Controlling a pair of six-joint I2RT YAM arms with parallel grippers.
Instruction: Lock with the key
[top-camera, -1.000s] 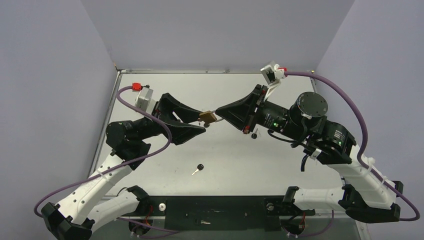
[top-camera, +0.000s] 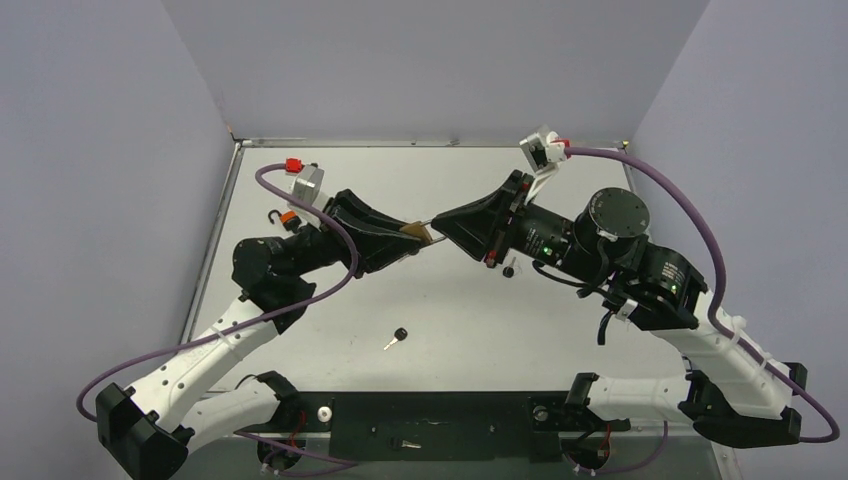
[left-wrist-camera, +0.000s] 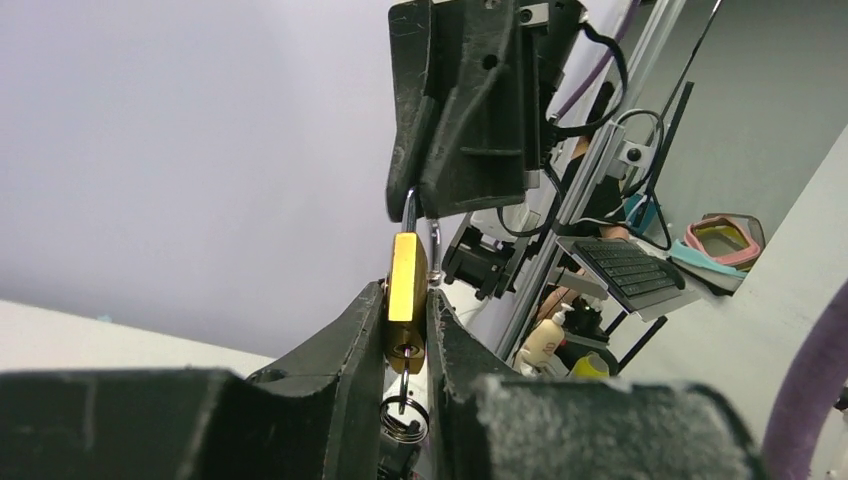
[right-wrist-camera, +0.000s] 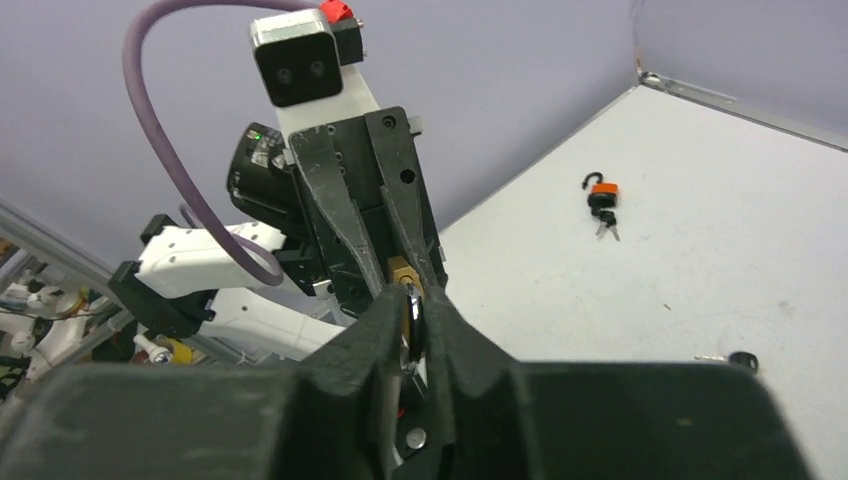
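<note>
A brass padlock (left-wrist-camera: 406, 290) is held in mid-air between the two arms. My left gripper (top-camera: 410, 242) is shut on its body, one finger on each side. A key ring (left-wrist-camera: 404, 420) hangs below the lock body from a thin piece at the keyhole; the key's blade is hidden. My right gripper (top-camera: 436, 224) is at the steel shackle (left-wrist-camera: 410, 208). A narrow gap shows between its fingertips, with part of the shackle in it, so it stands slightly open. Whether the shackle is fully seated cannot be told.
On the white table lie a loose key (top-camera: 399, 334), another black-headed key (top-camera: 509, 271), and an orange-and-black padlock (right-wrist-camera: 603, 193) with keys, its shackle open. The table's middle and back are otherwise clear.
My left gripper has moved right onto the padlock and closed around its body; a second ago its fingers stood wide apart. The right arm has barely moved.
</note>
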